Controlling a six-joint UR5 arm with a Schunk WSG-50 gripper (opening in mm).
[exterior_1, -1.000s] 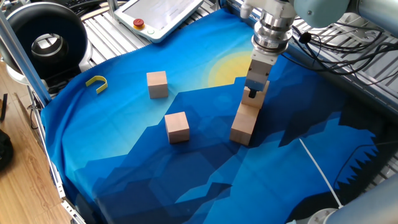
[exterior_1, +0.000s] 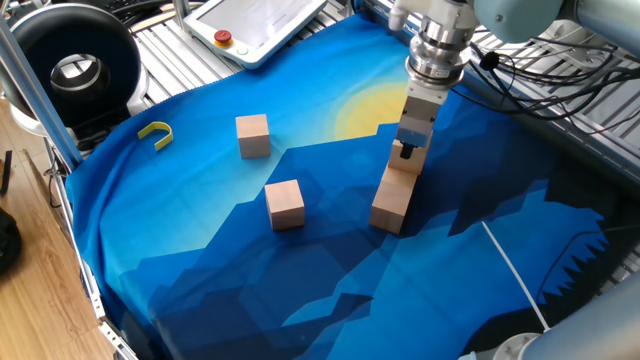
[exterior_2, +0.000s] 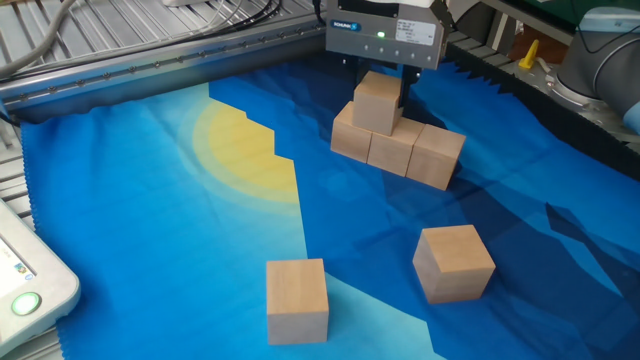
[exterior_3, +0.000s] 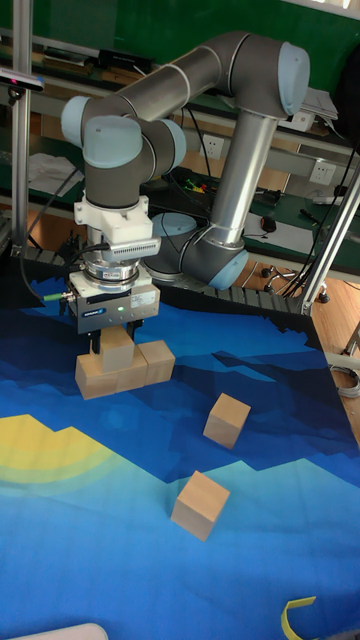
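Three light wooden cubes stand side by side in a row: an end cube (exterior_2: 436, 156), a middle cube (exterior_2: 391, 152) and a far-end cube (exterior_2: 349, 135). On top, towards the far end, a fourth cube (exterior_2: 378, 103) appears to rest over the far-end and middle cubes. My gripper (exterior_2: 382, 84) points straight down at this upper cube, a dark finger (exterior_2: 409, 86) close along one side. Whether the fingers press on it or stand slightly apart, I cannot tell. Two loose cubes lie apart on the cloth, one cube (exterior_1: 285, 205) nearer the row than the other cube (exterior_1: 253, 136).
A blue patterned cloth (exterior_1: 330, 280) covers the table, with clear room around the loose cubes. A yellow hooked piece (exterior_1: 158, 133) lies at the left. The teach pendant (exterior_1: 262, 22) lies at the back; cables (exterior_1: 560, 95) hang behind the arm.
Hardly anything differs. The arm, the upper cube and the loose cubes keep their places; at most the gripper shows a very slight shift.
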